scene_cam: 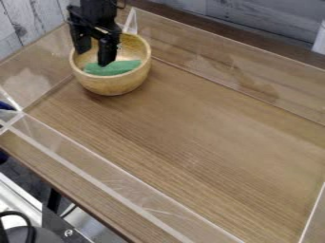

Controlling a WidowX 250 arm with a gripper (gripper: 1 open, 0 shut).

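Note:
A tan wooden bowl (114, 81) sits near the top left of the wooden table. Inside it lies a green elongated object (117, 68). My dark gripper (94, 53) hangs over the left part of the bowl, its fingers pointing down near the green object. Whether it is open or shut is hard to make out at this size.
The wooden tabletop (203, 142) is clear across the middle and right. Pale walls border it at the top left and top right. Some dark and blue items sit at the lower left edge.

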